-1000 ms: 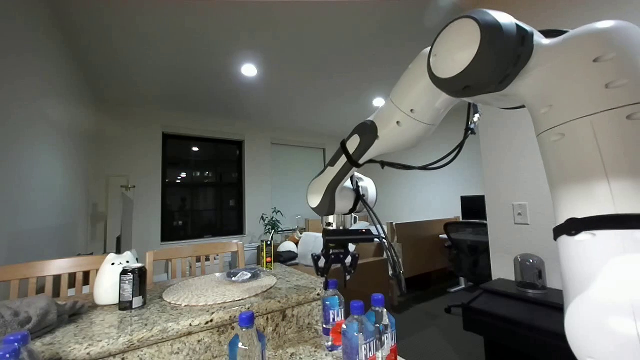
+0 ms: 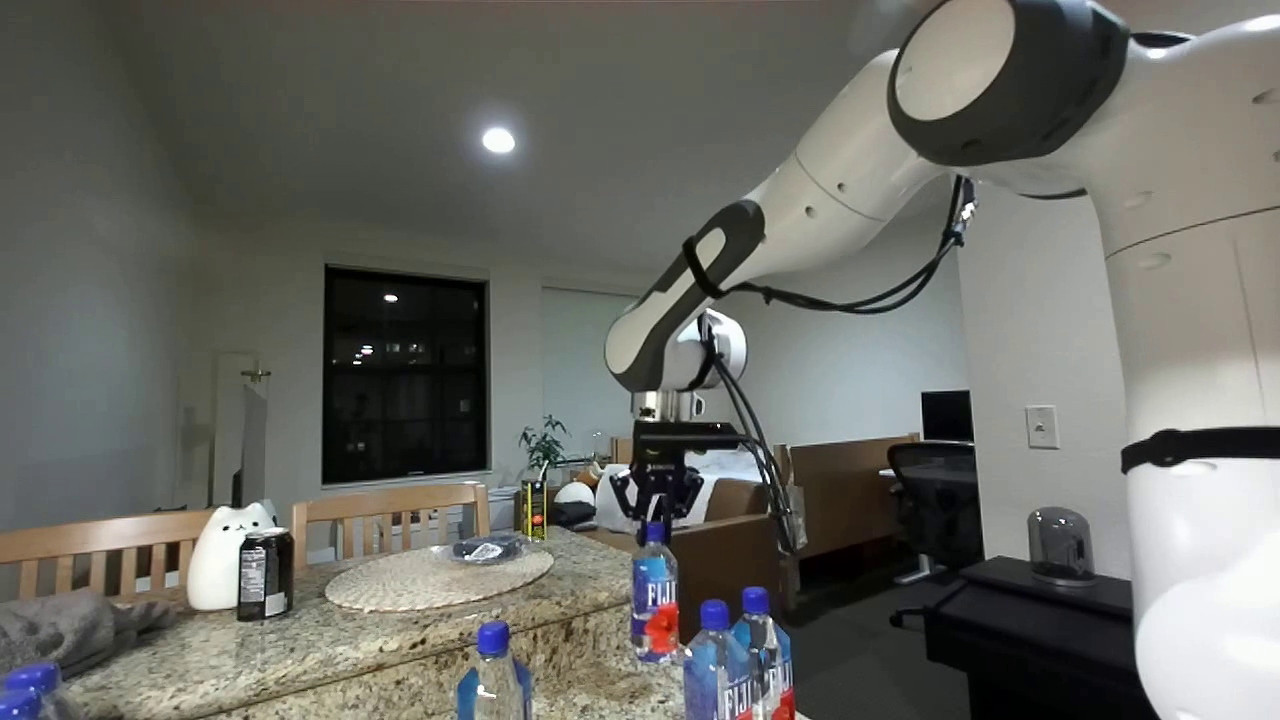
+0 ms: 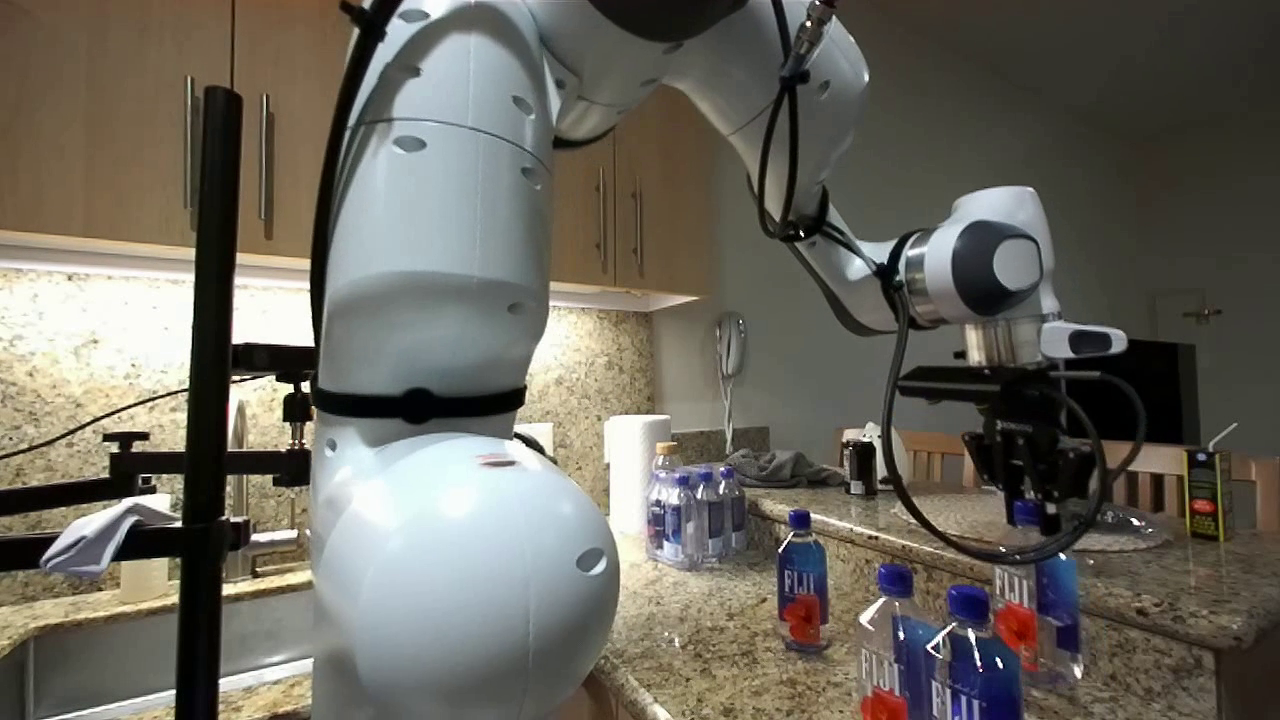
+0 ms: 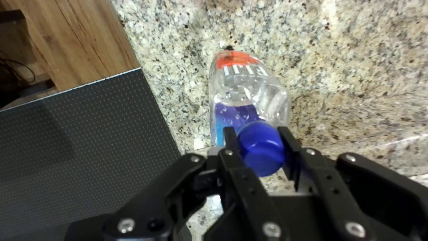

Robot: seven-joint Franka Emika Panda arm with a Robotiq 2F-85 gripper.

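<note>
A clear Fiji water bottle [image 2: 654,600] with a blue cap hangs upright from my gripper [image 2: 655,518], whose fingers are shut on its cap. In the wrist view the blue cap [image 4: 261,149] sits between the two black fingertips, and the body of the bottle [image 4: 246,90] extends below over speckled granite. From the second exterior view, this same bottle [image 3: 1060,606] shows behind two other Fiji bottles, partly covered by them.
Two Fiji bottles [image 3: 894,648] [image 3: 969,672] stand close by on the lower counter, and another [image 3: 803,582] stands apart. Several more [image 3: 696,516] cluster at the back. The raised ledge [image 2: 432,630] holds a woven mat [image 2: 396,584], a can [image 2: 265,576] and a carton [image 2: 534,510].
My gripper has closed on the cap and risen, shifting slightly left in exterior view 1, and the bottle has come up with it. The other bottles have stayed put.
</note>
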